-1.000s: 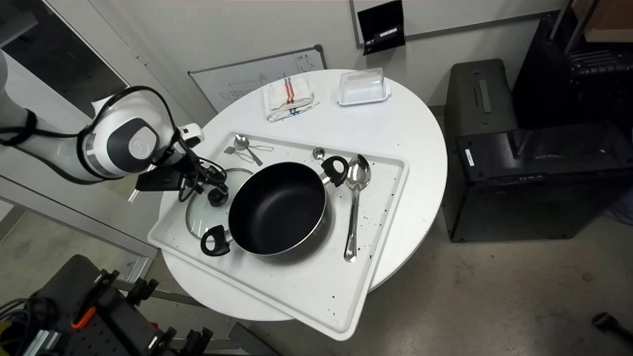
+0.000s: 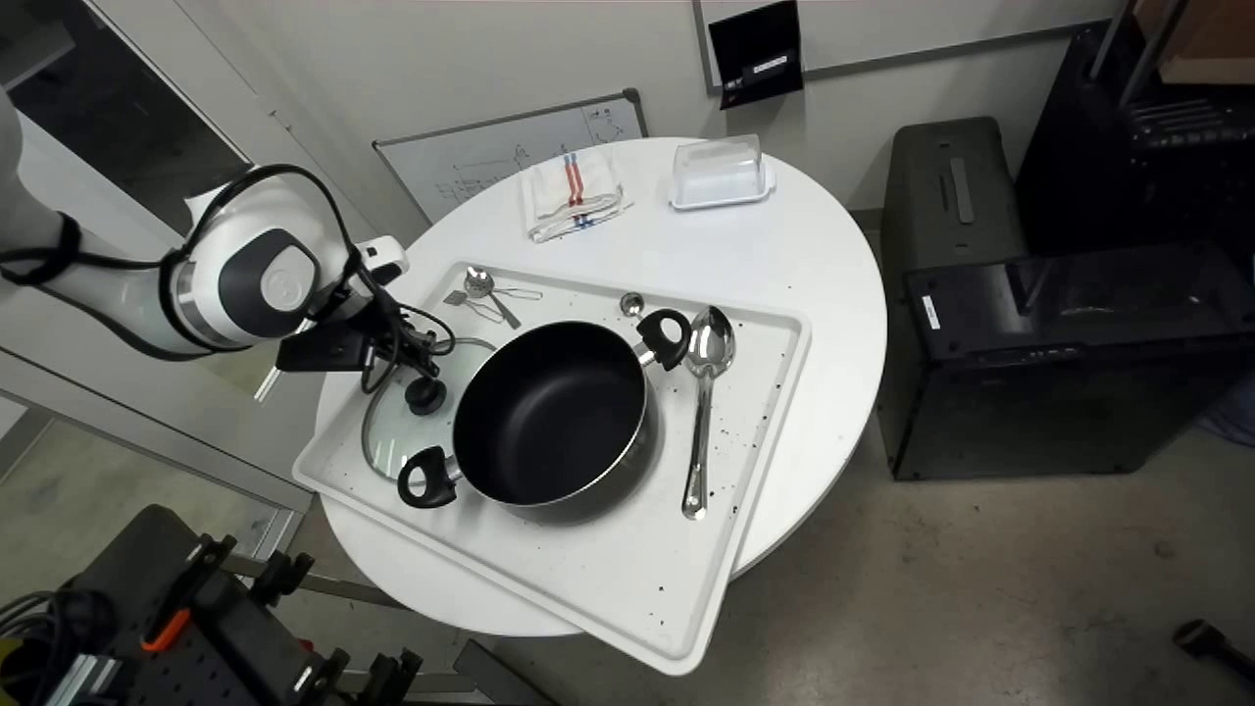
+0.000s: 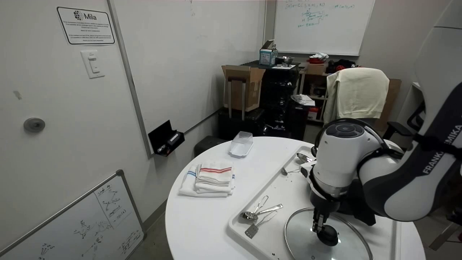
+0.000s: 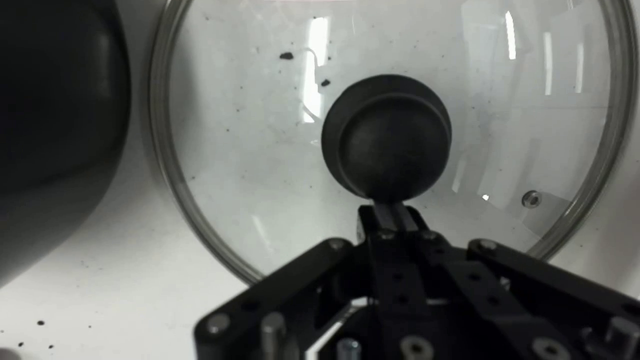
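A round glass lid [image 4: 240, 150] with a metal rim and a black knob [image 4: 393, 144] lies on the tray beside the pot. My gripper is shut, its fingers together, with the tips right up against the knob's edge. No part of the knob shows between the fingers; the very ends of the tips are partly hidden by it. In exterior view 2 the gripper [image 3: 319, 225] points down at the side of the knob [image 3: 327, 235]. An empty black pot [image 2: 553, 412] with two looped handles stands just right of the lid [image 2: 394, 441] in exterior view 1.
The white tray [image 2: 588, 577] holds a large metal spoon [image 2: 700, 412] right of the pot and several small utensils [image 2: 479, 282] at its back edge. Folded towels [image 2: 573, 192] and a clear-covered butter dish [image 2: 720, 175] sit behind. The tray's front part is mostly bare.
The lid and its knob have shifted slightly toward the left and front of exterior view 1. The arm has moved a little with respect to them. The pot has stayed put.
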